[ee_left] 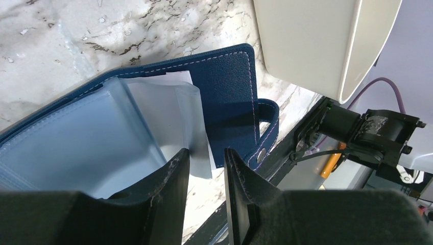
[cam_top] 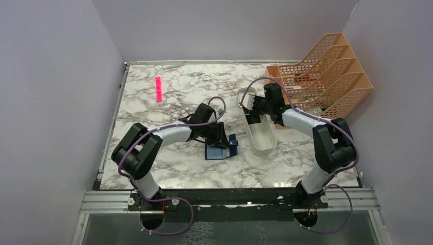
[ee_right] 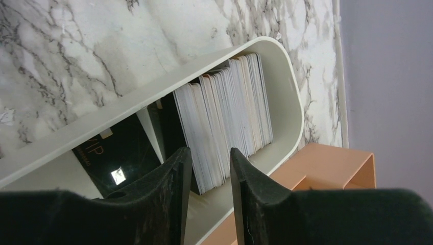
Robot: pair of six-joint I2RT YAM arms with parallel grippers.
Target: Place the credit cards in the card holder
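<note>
The blue card holder [cam_top: 217, 152] lies on the marble table; the left wrist view shows its clear sleeves [ee_left: 76, 143], one raised with white behind it. My left gripper is over it, part open, fingertips at that sleeve's edge, nothing clearly between them. A long white bin [cam_top: 261, 140] holds a packed row of cards [ee_right: 224, 117] at its back end and a black card [ee_right: 117, 155] lying lower beside them. My right gripper stands open above the bin near the cards, empty.
An orange slotted rack [cam_top: 337, 81] with items in it stands right of the bin at the back. A pink object [cam_top: 159, 89] lies at back left. The table's left half is largely clear.
</note>
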